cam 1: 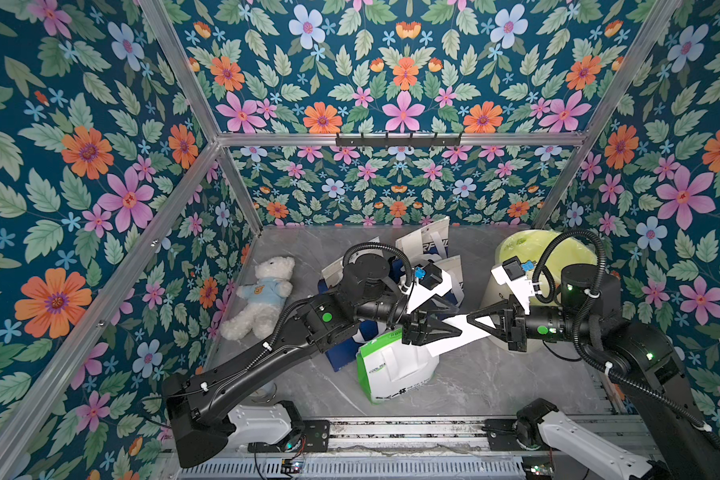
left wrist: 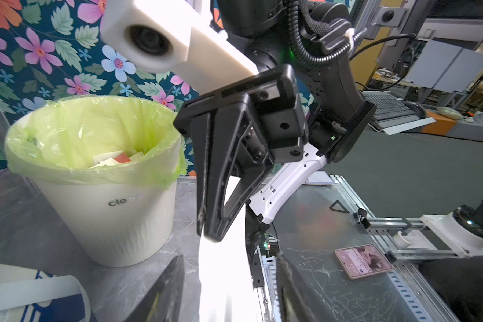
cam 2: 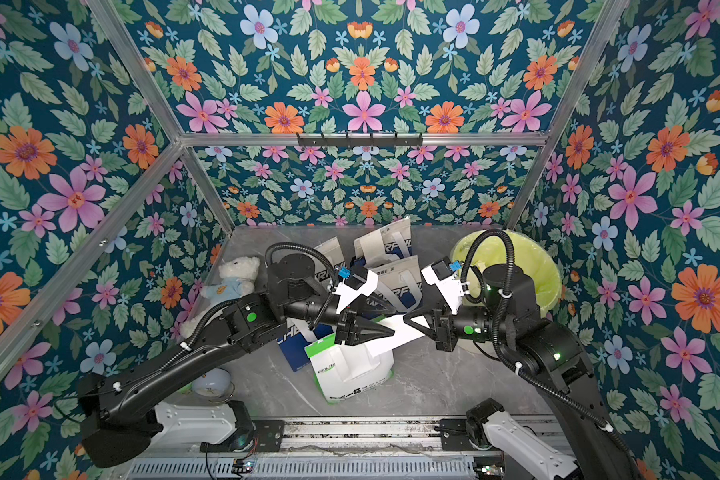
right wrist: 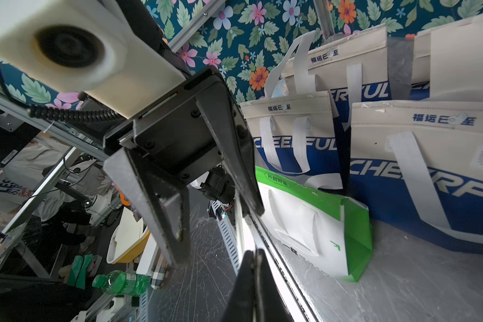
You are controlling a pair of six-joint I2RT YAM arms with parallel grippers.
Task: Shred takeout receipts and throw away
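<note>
A white paper receipt [cam 1: 454, 340] stretches between my two grippers above a green-and-white takeout bag [cam 1: 392, 372]. My right gripper is shut on it, as the left wrist view shows. My left gripper is open around the strip, its fingers on either side without closing on it. Behind the right gripper stands the white bin [left wrist: 112, 214] with a pale green liner and paper scraps inside.
Several blue-and-white paper bags [right wrist: 413, 198] stand behind the grippers. A white teddy bear [cam 1: 260, 300] lies at the left of the grey table. Some bare table shows along the front.
</note>
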